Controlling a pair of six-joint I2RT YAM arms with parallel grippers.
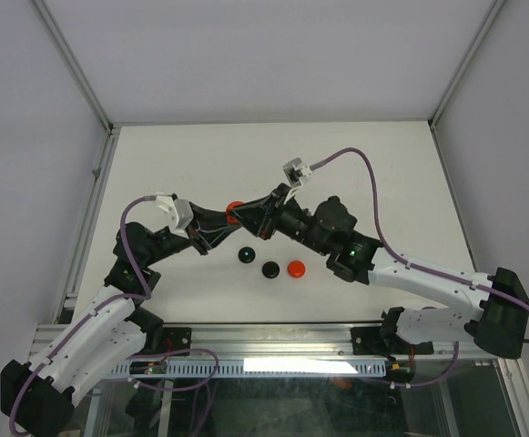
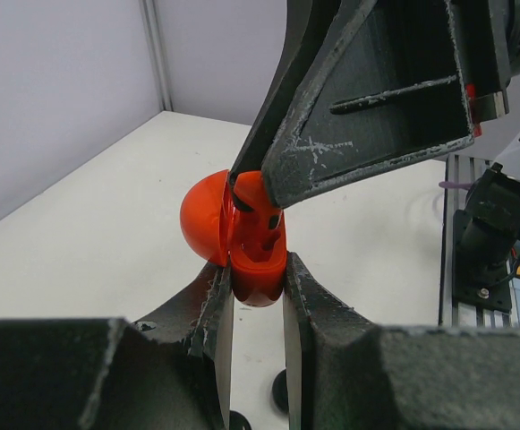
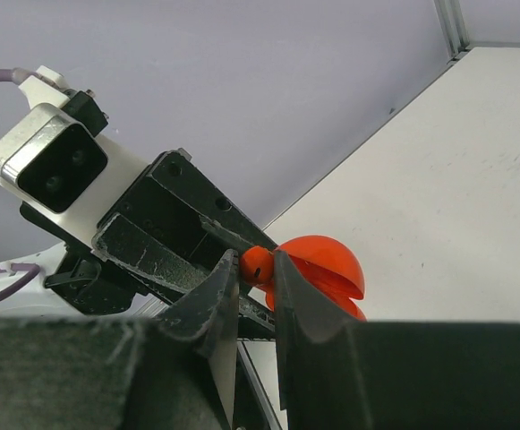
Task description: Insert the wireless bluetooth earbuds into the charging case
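Note:
My left gripper (image 1: 225, 223) is shut on the red earbud case (image 2: 258, 276), holding it upright in mid-air over the white table. The case's red lid (image 2: 201, 219) is hinged open. My right gripper (image 1: 250, 216) reaches in from the right, its fingertips at the case round a small red piece (image 3: 256, 263), apparently an earbud, at the opening. Whether the right fingers are closed on it I cannot tell; they hide part of the case.
On the white table (image 1: 173, 159) below lie two black discs (image 1: 246, 255) and a red disc (image 1: 296, 268). The back of the table is clear. A metal rail (image 1: 246, 337) runs along the front edge.

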